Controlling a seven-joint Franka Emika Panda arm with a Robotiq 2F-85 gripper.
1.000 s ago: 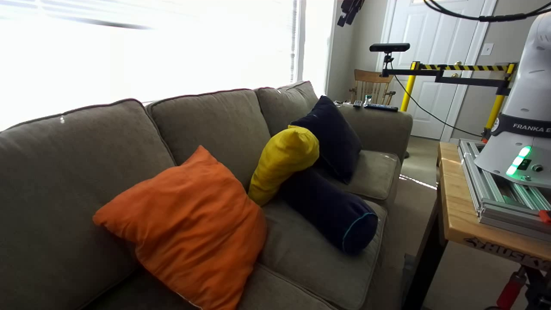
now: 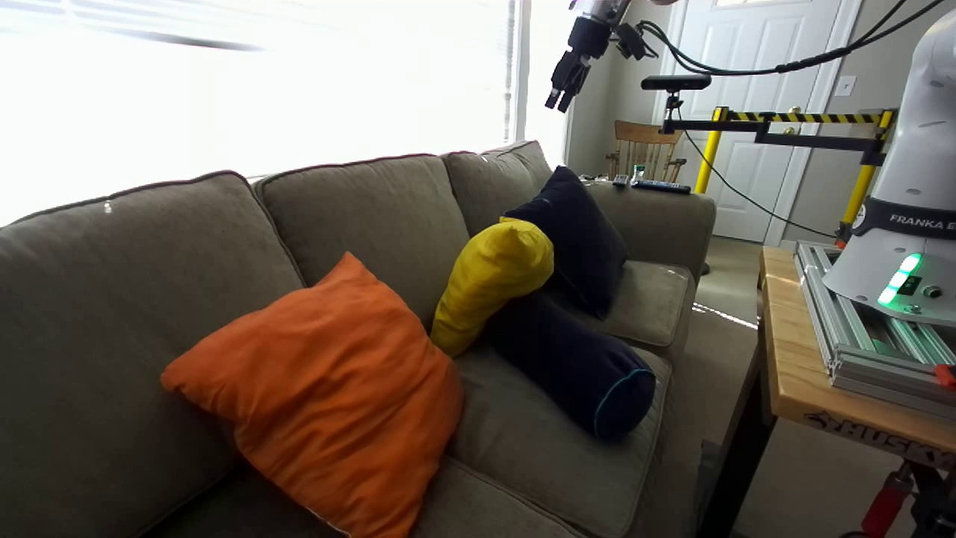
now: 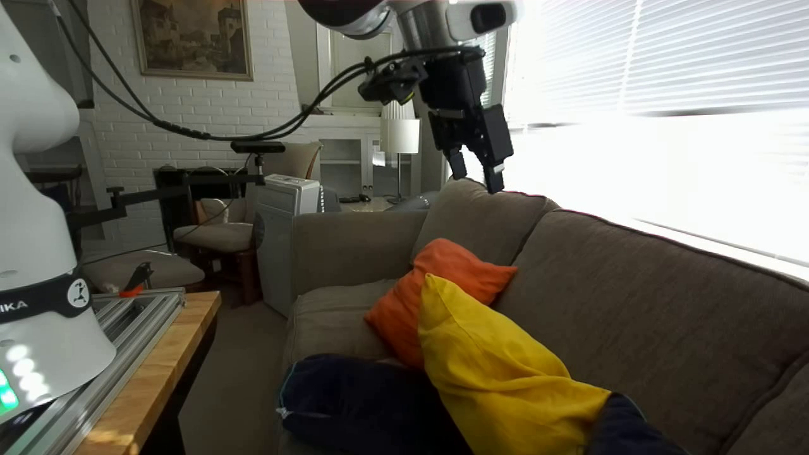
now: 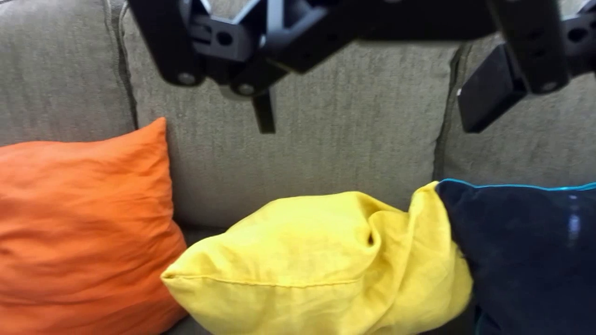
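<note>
High above the couch, my gripper (image 3: pixel 476 182) stands open and empty, clear of every pillow. Its two fingers (image 4: pixel 494 89) are spread wide in the wrist view. Below them a yellow pillow (image 4: pixel 313 251) lies crumpled between an orange pillow (image 4: pixel 84 223) on the left and a dark navy pillow (image 4: pixel 531 240) with blue piping on the right. In exterior view 1 the yellow pillow (image 2: pixel 494 269) rests against the back part of a navy bolster (image 2: pixel 573 368), whose round end faces the couch's front edge. The orange pillow (image 2: pixel 331 385) leans on the backrest.
The grey-brown couch (image 2: pixel 367 206) runs along a bright window. Facing it is a wooden table (image 2: pixel 789 359) bearing the robot's base. Remotes (image 2: pixel 661 187) lie on the couch's far arm. A camera on a stand (image 2: pixel 677 82) rises near the table.
My gripper has come lower and a little to the left in exterior view 1, with more of the arm now showing. The pillows have not moved.
</note>
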